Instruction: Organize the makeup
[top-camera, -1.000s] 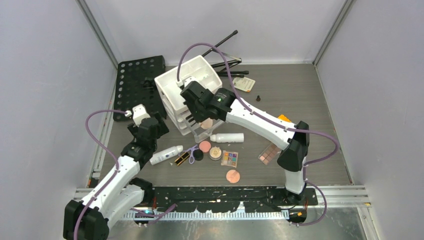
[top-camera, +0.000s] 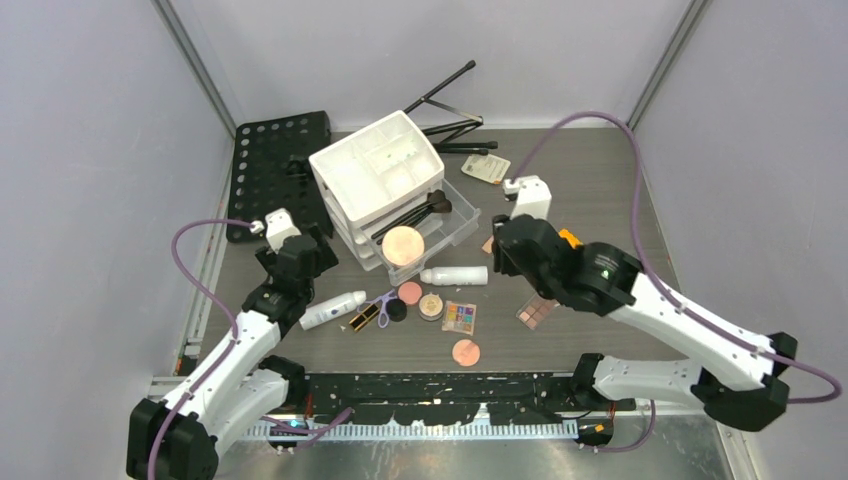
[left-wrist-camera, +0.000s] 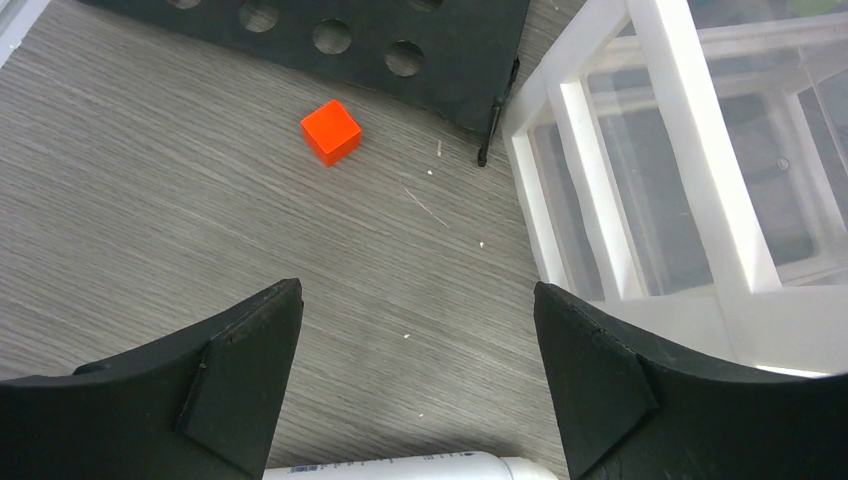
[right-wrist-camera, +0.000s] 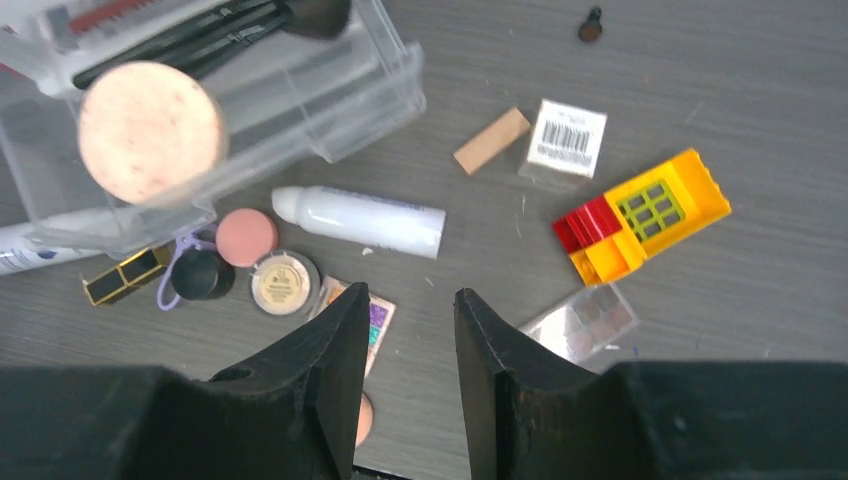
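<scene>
The white drawer organizer (top-camera: 365, 160) has a clear drawer (top-camera: 451, 228) pulled out, holding black brushes (top-camera: 418, 210) and a round peach compact (top-camera: 403, 246). Bottles (top-camera: 455, 275), scissors (top-camera: 384, 312), small pots, a blush (top-camera: 410, 293) and palettes (top-camera: 459, 318) lie in front of it. My left gripper is open beside the organizer, above a bottle (left-wrist-camera: 380, 470), nothing between its fingers. My right gripper stands open right of the drawer, above the palette area, with nothing between its fingers.
A black perforated board (top-camera: 265, 170) is at the back left, black metal stands (top-camera: 460, 135) behind. An orange cube (left-wrist-camera: 330, 132) lies near the board. A yellow toy block piece (right-wrist-camera: 660, 215) sits on the right, where some table is bare.
My right arm has swung right and toward the front, away from the drawer, exposing the compact and brushes in it. The left arm has not moved.
</scene>
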